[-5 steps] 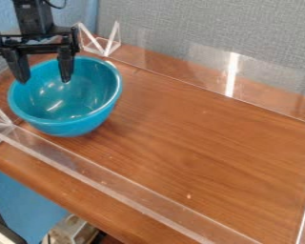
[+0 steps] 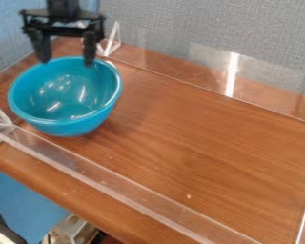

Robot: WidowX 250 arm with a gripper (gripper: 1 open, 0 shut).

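Observation:
A glossy turquoise bowl (image 2: 69,107) stands upright and empty on the left side of the wooden table. My black gripper (image 2: 64,50), blurred at the top left, hangs above the bowl's back rim, its two fingers apart and nothing visible between them.
Clear plastic edging borders the table, with white triangular braces at the left and back-left corners. A grey textured wall (image 2: 219,29) stands behind. The middle and right of the table are bare. Below the near left edge are blue floor and some clutter.
My gripper has risen and shifted a little to the right, away from the bowl's interior. The bowl has not visibly moved.

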